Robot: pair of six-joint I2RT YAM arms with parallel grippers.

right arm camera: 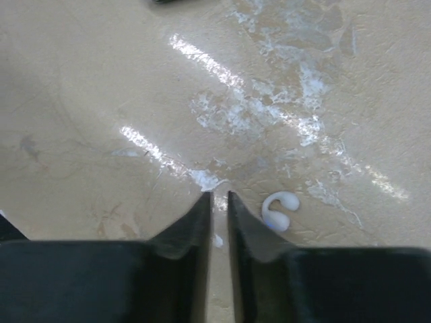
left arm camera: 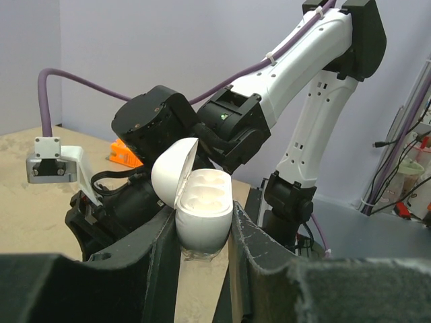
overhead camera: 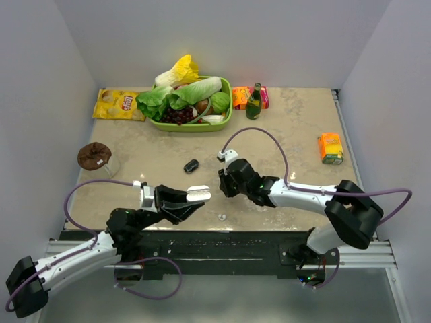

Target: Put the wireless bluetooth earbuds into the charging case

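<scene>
My left gripper is shut on the white charging case (left arm camera: 204, 210), holding it above the table's front. The case's lid stands open to the left, and shallow hollows show inside with no earbud visible in them. A white C-shaped earbud (right arm camera: 277, 211) lies on the tabletop, seen small in the top view as the earbud (overhead camera: 221, 217) right of and below the case. My right gripper points down over the table, partly open, a narrow gap between its blurred fingers. The earbud sits to the right of those fingertips, untouched.
A small black object (overhead camera: 191, 165) rests on the table left of the right gripper. Farther back are a green vegetable basket (overhead camera: 183, 127), a bottle (overhead camera: 254, 104) and a chip bag (overhead camera: 118, 105). A brown-lidded jar (overhead camera: 99, 159) stands at left, an orange box (overhead camera: 330, 148) at right.
</scene>
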